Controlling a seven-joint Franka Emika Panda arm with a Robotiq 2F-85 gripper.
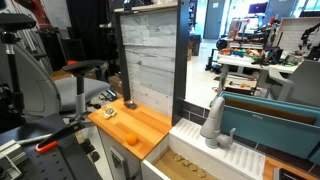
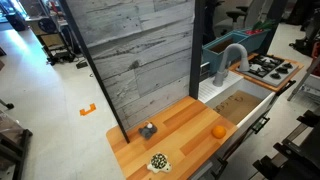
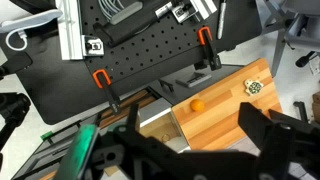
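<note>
My gripper stands open in the wrist view, its dark fingers spread apart along the lower edge with nothing held between them. Beyond them, well below, an orange fruit (image 3: 197, 105) rests on the wooden counter (image 3: 225, 112). A small pale, dark-patterned object (image 3: 254, 87) lies on the same wood. In exterior view 2, the orange (image 2: 219, 131) is near the counter's front edge, the patterned object (image 2: 159, 162) sits toward its near left end, and a small grey object (image 2: 148, 130) is close to the panel. The gripper's fingers cannot be made out clearly in the exterior views.
A grey faucet (image 1: 212, 119) rises behind a sink with a brown bottom (image 2: 236, 104). A stove top (image 2: 270, 68) lies beyond it. The tall grey plank panel (image 2: 145, 60) closes off the back. A black platform with tools (image 3: 150, 60) fills the upper wrist view.
</note>
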